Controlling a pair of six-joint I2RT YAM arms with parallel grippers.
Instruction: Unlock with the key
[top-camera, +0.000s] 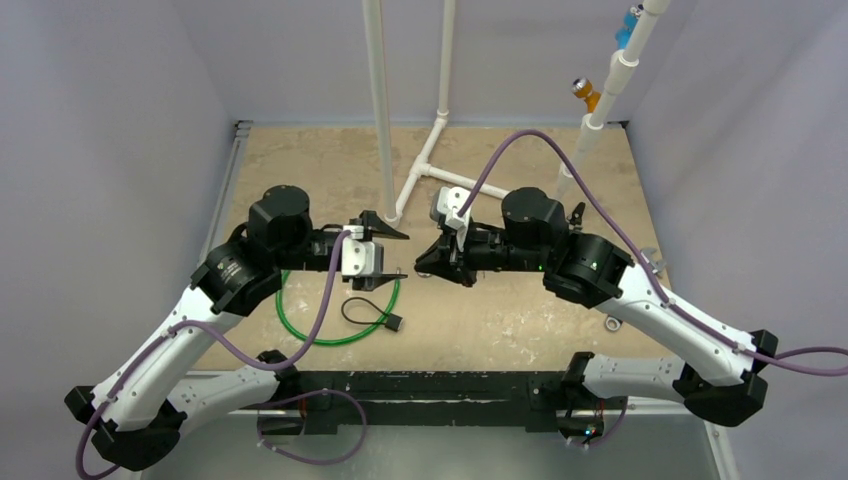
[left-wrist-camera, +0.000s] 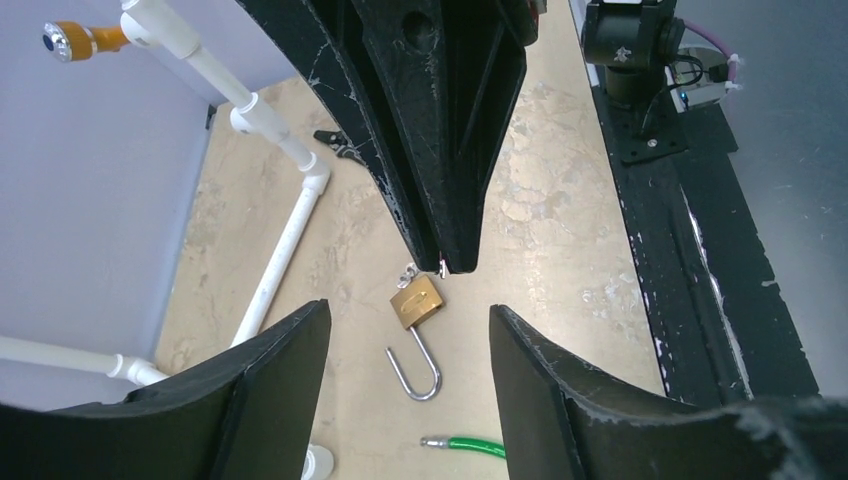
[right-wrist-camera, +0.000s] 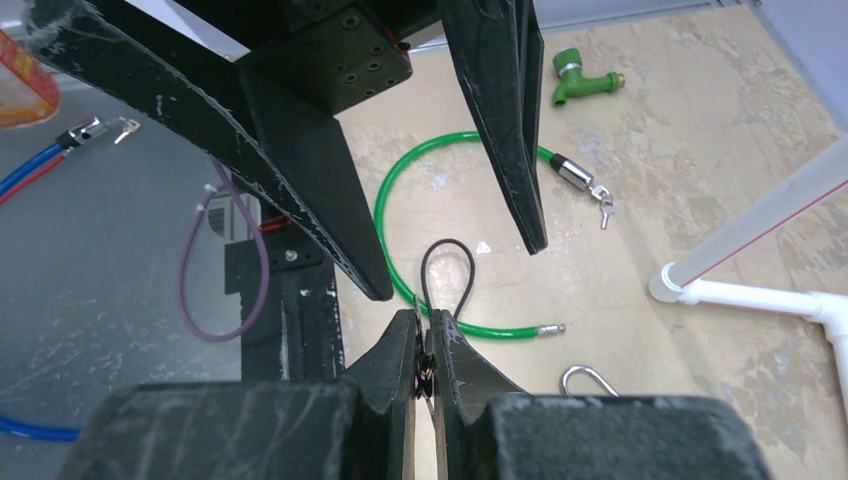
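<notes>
My right gripper (top-camera: 441, 268) is shut on a thin metal piece, seemingly a key (left-wrist-camera: 443, 269); only a tiny silver tip shows past its fingertips in the left wrist view. Facing it, my left gripper (top-camera: 405, 257) stands open and empty, its fingers (right-wrist-camera: 505, 130) spread apart beyond the right fingertips. Below on the floor board lies a brass padlock (left-wrist-camera: 418, 302), its hooked shackle (left-wrist-camera: 434, 378) with one end free of the body. Something small and silvery sits at the padlock's far end. The right gripper mostly hides this lock from above.
A green cable (top-camera: 343, 342) with a keyed lock end (right-wrist-camera: 590, 186) curves across the board, around a black loop with a block (top-camera: 393, 322). White pipes (top-camera: 422, 168) stand behind. A green tap (right-wrist-camera: 583, 78) lies farther off. The board's front middle is clear.
</notes>
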